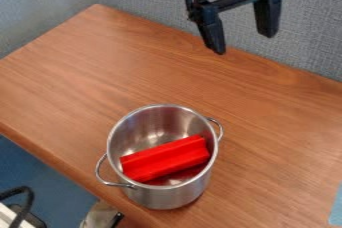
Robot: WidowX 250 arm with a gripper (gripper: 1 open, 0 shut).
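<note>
A steel pot [174, 193] with two side handles stands at the near part of the wooden table. Inside it lies a red block-like object [164, 156]. My black gripper [241, 40] hangs open at the top, right of centre, high above and behind the pot, with nothing between its fingers.
The wooden table [87, 72] is bare apart from the pot. A grey textured wall [160, 2] runs along the back. At the lower left, beyond the table edge, are a cable and some hardware.
</note>
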